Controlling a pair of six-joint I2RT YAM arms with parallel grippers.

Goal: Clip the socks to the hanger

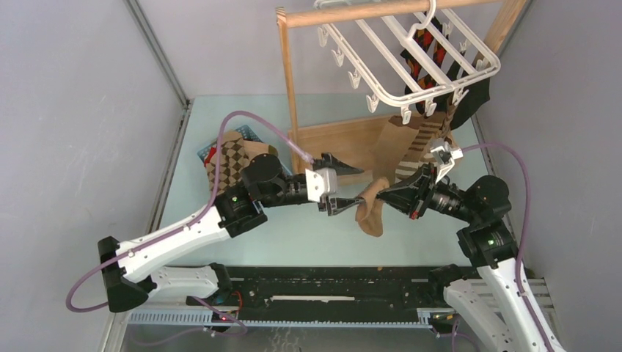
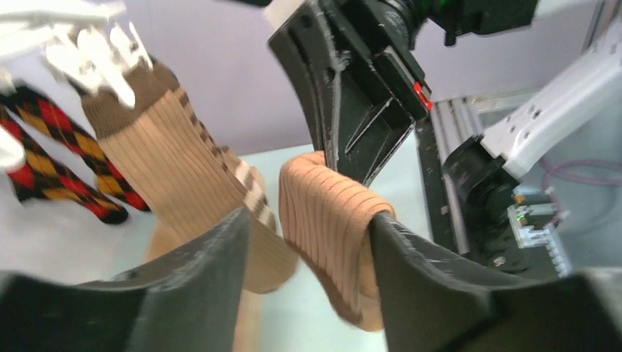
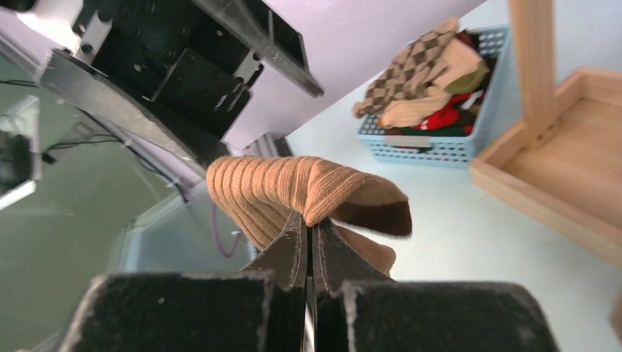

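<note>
A tan ribbed sock [image 1: 372,213] hangs folded from my right gripper [image 1: 383,192], whose fingers are shut on it. In the right wrist view the cloth of the sock [image 3: 293,183] droops over both sides of the closed fingertips [image 3: 296,235]. My left gripper [image 1: 355,186] stands open just left of the sock; one finger lies close against the cloth, and whether it touches is hard to tell. The white hanger [image 1: 411,95] with clips hangs from the wooden rack, above and behind both grippers. Socks hang at its right end, among them a tan striped sock [image 2: 172,161].
A blue basket [image 3: 433,150] of socks stands at the back left. The wooden rack's post [image 1: 288,88] and base [image 1: 334,143] rise behind the grippers. Red-and-black patterned socks [image 2: 66,139] hang near the tan striped one. The front of the table [image 1: 308,246] is clear.
</note>
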